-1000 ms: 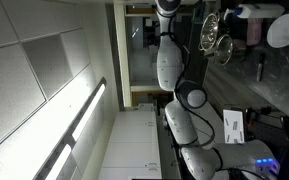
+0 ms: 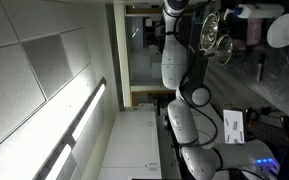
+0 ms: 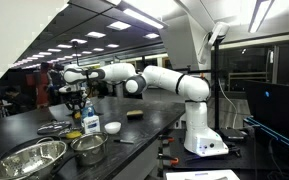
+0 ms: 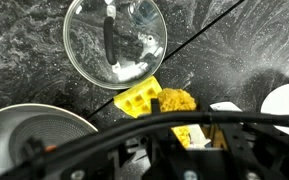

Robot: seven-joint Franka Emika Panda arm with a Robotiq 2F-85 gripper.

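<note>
Near the bottom centre of the wrist view, my gripper is shut on a crumpled orange thing (image 4: 176,99). A dark curved bar crosses in front and hides much of the fingers. Under and beside the orange thing lies a yellow, dimpled piece (image 4: 137,98) that looks like a sponge; whether the two touch is unclear. A clear glass lid (image 4: 134,62) with a dark handle rests above it. In exterior view 2 the arm reaches out over the far left part of the table, too small to make out the fingers.
A metal colander (image 4: 22,140) sits at lower left and a white round dish (image 4: 286,104) at right. Exterior view 2 shows a pot (image 3: 89,151), a white and blue bottle (image 3: 91,124) and a small white bowl (image 3: 112,128). Dark table lies bare between them.
In exterior view 1 the far part of the arm has shifted slightly to the right. The dishes on the table stay where they were.
</note>
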